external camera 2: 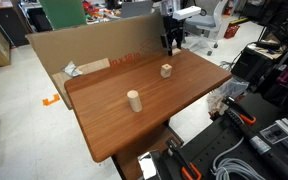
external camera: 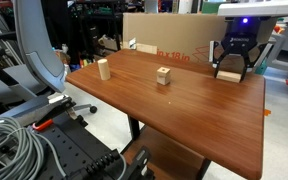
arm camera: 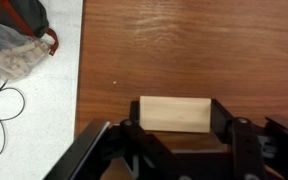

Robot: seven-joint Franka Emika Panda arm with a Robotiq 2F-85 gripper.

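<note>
A pale wooden block (arm camera: 175,114) lies flat near the far right corner of the brown table in exterior view 1. My gripper (external camera: 230,74) is down around it, one finger at each end. In the wrist view the block sits between the partly open fingers, close to both; whether they touch it cannot be made out. The arm hides the block in exterior view 2. A small cube-shaped block (external camera: 163,75) with a dark mark stands at mid-table. An upright pale cylinder (external camera: 104,69) is toward the left end.
The tabletop (external camera: 189,113) is clear in front of the gripper. A cardboard panel (external camera: 174,35) stands along the back edge. In the wrist view, a clear bag (arm camera: 19,55) and a thin cable lie on the floor beyond the table edge.
</note>
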